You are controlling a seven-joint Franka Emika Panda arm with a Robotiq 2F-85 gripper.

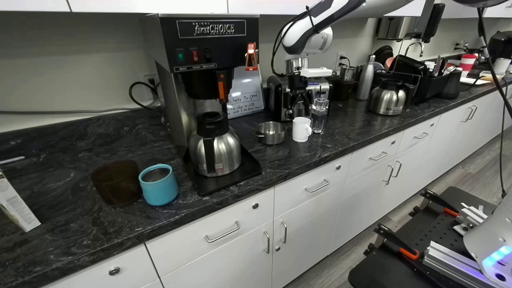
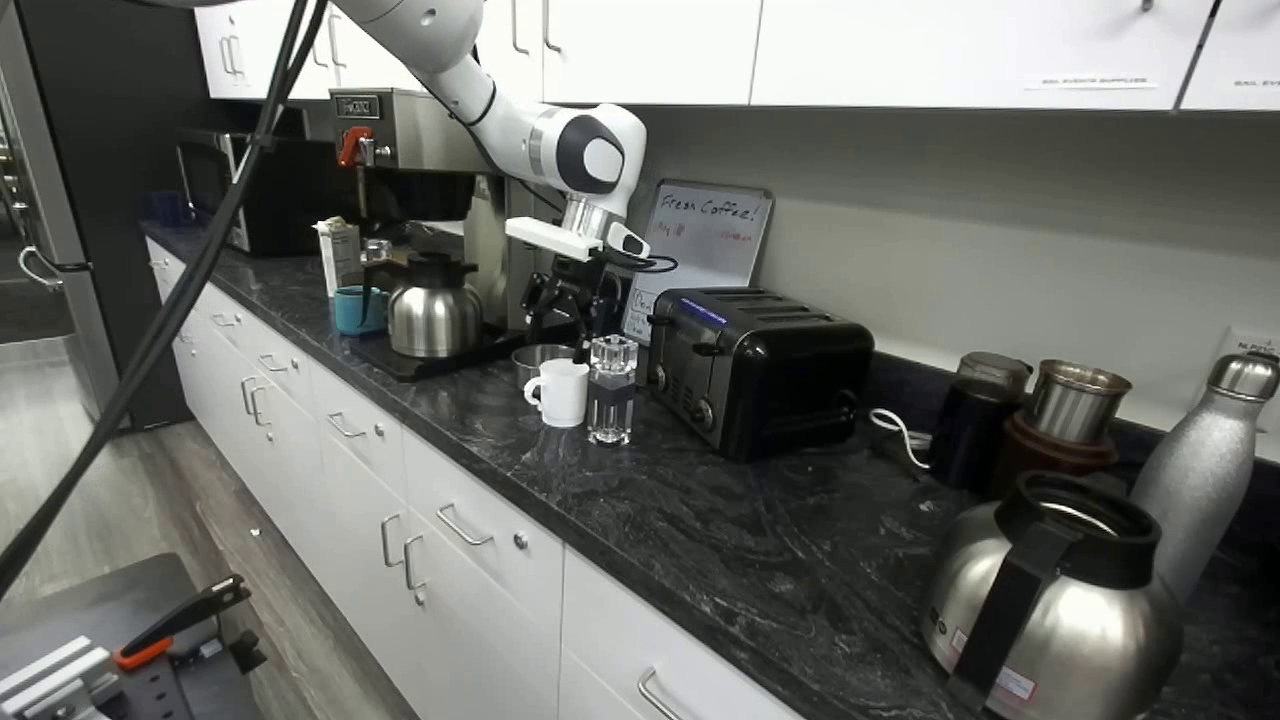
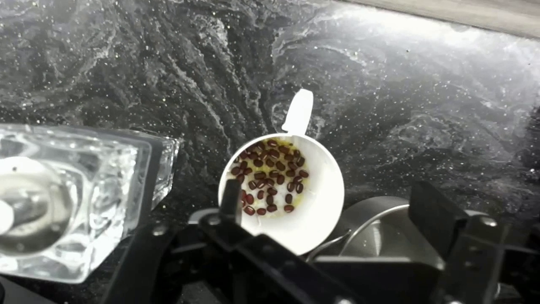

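A white mug stands upright on the dark counter, with dark red beans inside and its handle toward the counter's front edge. My gripper is open on the wall side of the mug, holding nothing. In the wrist view the left finger overlaps the mug's near left rim; whether they touch, I cannot tell. The right finger is apart from the mug, over a small steel pot. From the side, the white mug is between the pot and a clear grinder.
Close behind the grinder is a black and steel toaster. The coffee maker with its steel carafe stands left of the pot, and a teal mug farther left. In front of the mug the counter is clear.
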